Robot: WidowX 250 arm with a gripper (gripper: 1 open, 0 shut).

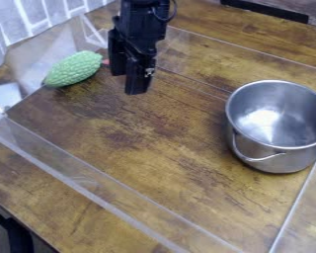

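Observation:
The black gripper (130,71) hangs at the top centre of the view, just right of a green bumpy vegetable-like object (72,69) lying on the wooden table (141,138). I cannot tell whether its fingers are open or shut. A small red item (106,61) is partly hidden behind the gripper. A steel pot (276,124) with a handle stands at the right.
Clear plastic walls (108,201) edge the work area on several sides. A white cloth (16,30) is at the top left. The middle and front of the table are bare.

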